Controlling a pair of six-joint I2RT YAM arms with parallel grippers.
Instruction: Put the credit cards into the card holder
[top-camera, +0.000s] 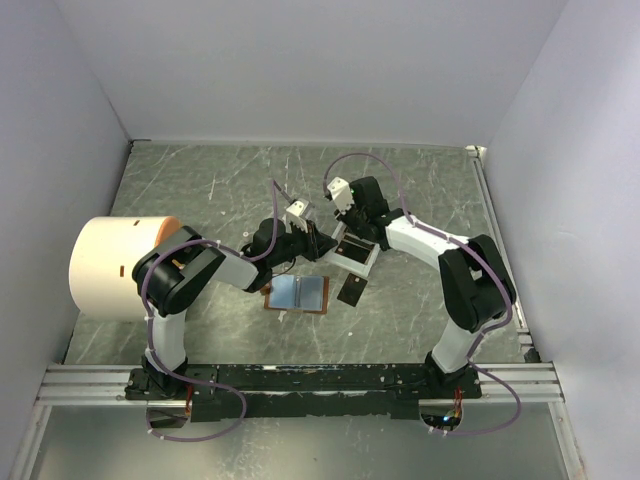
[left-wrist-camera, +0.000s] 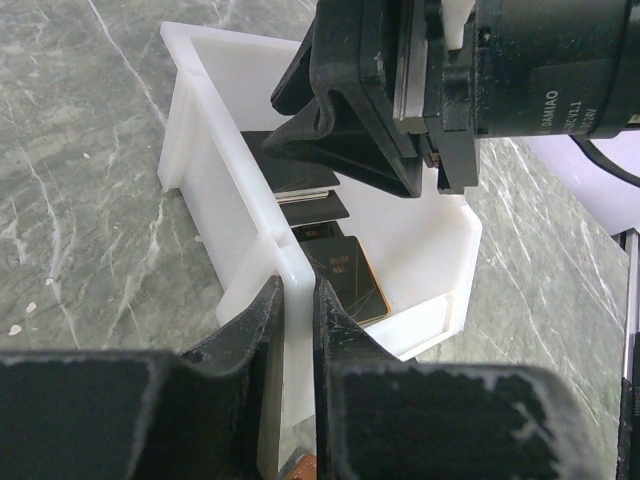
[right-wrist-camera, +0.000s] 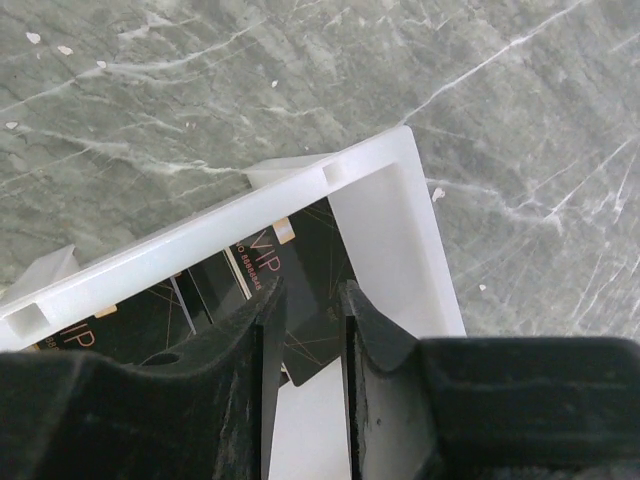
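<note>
A white tray (top-camera: 372, 262) holds black cards, some printed "VIP" (right-wrist-camera: 310, 275). My left gripper is shut on the tray's side wall (left-wrist-camera: 255, 200). Over the card at one end of the tray, my right gripper has its fingers apart; in the right wrist view the card shows between and beyond them, and whether they touch it is unclear. More black cards (left-wrist-camera: 345, 272) lie at the tray's other end. An opened card holder (top-camera: 297, 293) with pale clear sleeves lies flat in front of the left arm. One black card (top-camera: 352, 290) rests on the table beside it.
A large white cylinder (top-camera: 115, 268) stands at the far left, close to the left arm. Both arms crowd around the tray. The marble table (top-camera: 400, 325) is free at the front right and along the back.
</note>
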